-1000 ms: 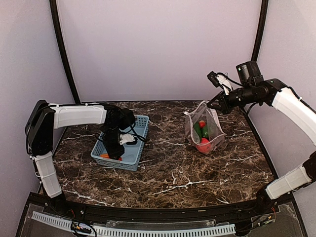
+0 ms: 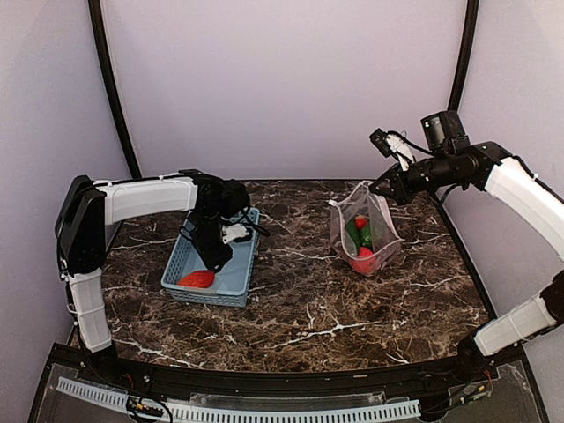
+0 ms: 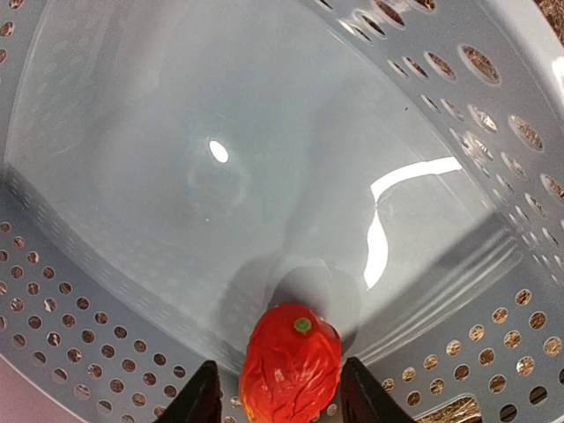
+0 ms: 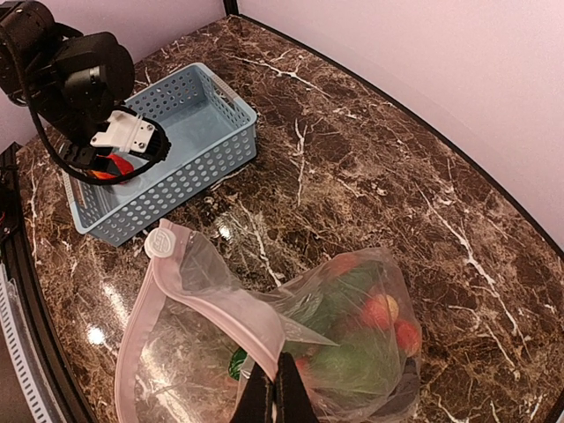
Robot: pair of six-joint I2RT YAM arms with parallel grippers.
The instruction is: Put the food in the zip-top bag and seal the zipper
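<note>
In the blue basket (image 2: 240,284), a red food piece with a green spot (image 3: 289,361) lies against the wall. My left gripper is over the basket, its dark fingers (image 3: 201,398) apart on either side of this piece; whether they touch it I cannot tell. The clear zip top bag (image 2: 339,231) stands on the right of the table, with red and green food (image 2: 365,234) inside. At the bag's pink-edged rim, my right gripper is shut on the film. The slider (image 4: 160,243) sits at the rim's far end.
Bare dark marble table (image 2: 295,264) lies between basket and bag. Perforated basket walls (image 4: 189,181) surround the left gripper. Pale walls stand behind and at both sides.
The left gripper has shifted slightly, uncovering more of the red piece in the top view. The basket has moved slightly. The right arm and bag have stayed still.
</note>
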